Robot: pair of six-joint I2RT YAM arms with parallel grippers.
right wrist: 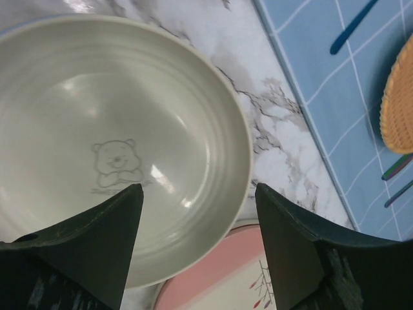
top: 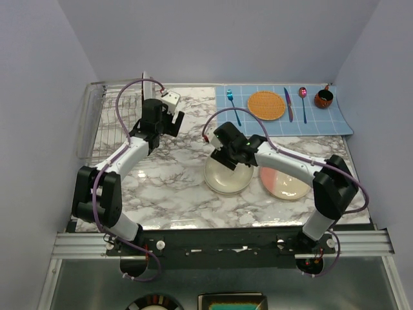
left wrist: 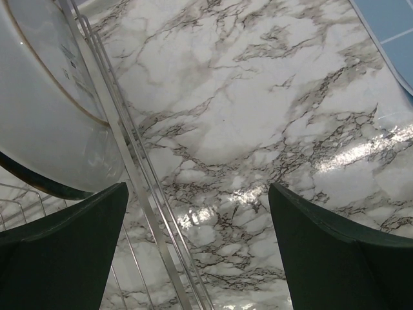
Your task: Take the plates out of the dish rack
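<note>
A white plate with a bear drawing [right wrist: 118, 161] lies flat on the marble counter, seemingly on top of another plate. Over its upper left part in the top view hovers my right gripper [top: 224, 159]; its fingers stand apart with nothing between them. To the right lies a pink-and-cream plate [top: 284, 183]. My left gripper [top: 171, 123] is open at the right side of the wire dish rack [top: 106, 129]. A white plate [left wrist: 51, 90] stands on edge in the rack, left of and beyond the left gripper's empty fingers.
A blue placemat [top: 255, 129] at the back right carries a woven mat [top: 266, 105], a fork [top: 233, 110], a knife [top: 288, 104], a spoon [top: 303, 103] and a brown mug [top: 323, 98]. The counter [top: 155, 200] is bare at the front left.
</note>
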